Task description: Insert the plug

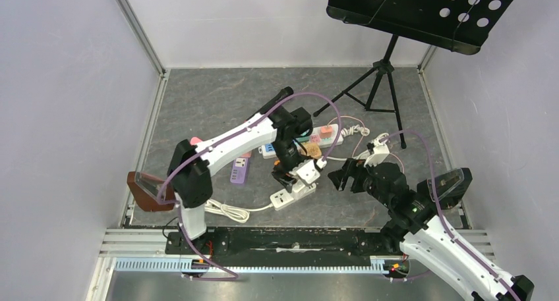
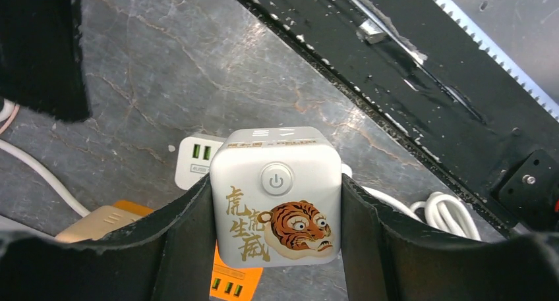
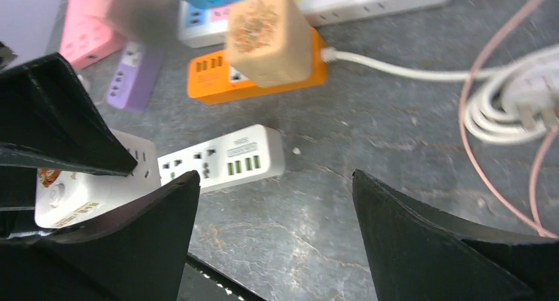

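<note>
A white cube plug with a tiger print (image 2: 277, 215) is held between the fingers of my left gripper (image 1: 296, 176); in the left wrist view it covers part of the white power strip (image 2: 191, 159) below, which also lies in the top view (image 1: 283, 199). Whether the plug touches the strip I cannot tell. My right gripper (image 1: 349, 176) stands open to the right of it, nothing between its fingers over bare floor; in the right wrist view the white strip (image 3: 250, 153) lies left of centre and the held plug (image 3: 92, 195) at the left edge.
An orange strip (image 3: 204, 77) with a tan cube (image 3: 267, 37), a purple strip (image 1: 238, 172), another white strip (image 3: 376, 1) and coiled cables (image 3: 494, 116) surround the area. A black music stand (image 1: 389, 77) stands at the back right; a black rail runs along the front.
</note>
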